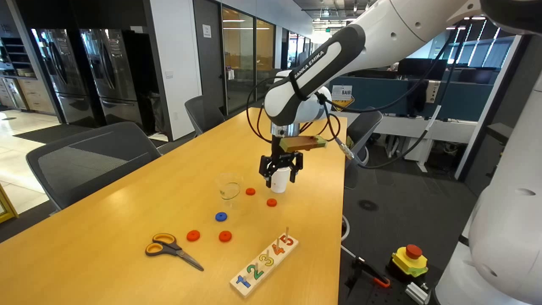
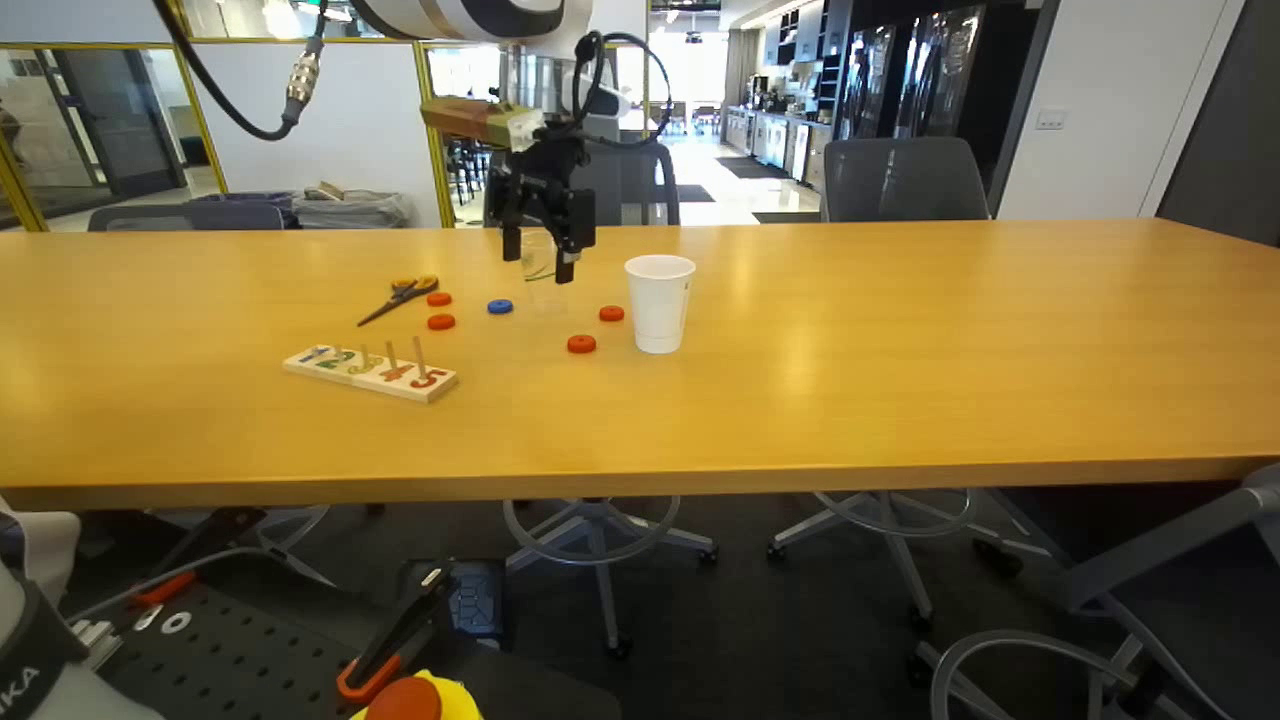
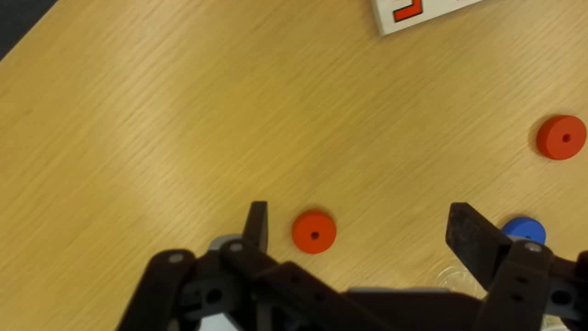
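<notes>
My gripper (image 1: pixel 280 180) points down above the table and is open, with empty space between its fingers. It overlaps the white cup (image 1: pixel 279 184) in exterior view 1, while in exterior view 2 the gripper (image 2: pixel 539 264) is left of the upright white cup (image 2: pixel 659 306), clear of it. The wrist view shows a red disc (image 3: pixel 314 232) on the table, framed between the spread fingers. A blue disc (image 3: pixel 523 229) appears by the right finger, and another red disc (image 3: pixel 562 137) farther up. The numbered peg board (image 1: pixel 264 265) has bare pegs.
A clear glass (image 1: pixel 229 189) stands near the discs, partly hidden by the gripper in exterior view 2. Scissors (image 1: pixel 172 249) lie near more red discs (image 1: pixel 193 235). In exterior view 2, the right side of the table (image 2: pixel 960 348) is free.
</notes>
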